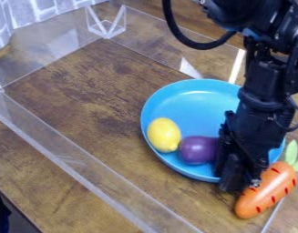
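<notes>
A blue plate point(188, 102) holds a yellow lemon-like toy point(165, 135) on its left and a purple toy vegetable point(199, 149) beside it. My black gripper point(240, 173) is low over the plate's right front, just right of the purple toy; whether its fingers are open or shut is hidden. An orange toy carrot point(263, 195) with green leaves lies outside the plate at the front right, close by the gripper.
Clear plastic walls point(78, 182) border the wooden tabletop point(72, 82). Free wood lies left of the plate. A black cable loops overhead.
</notes>
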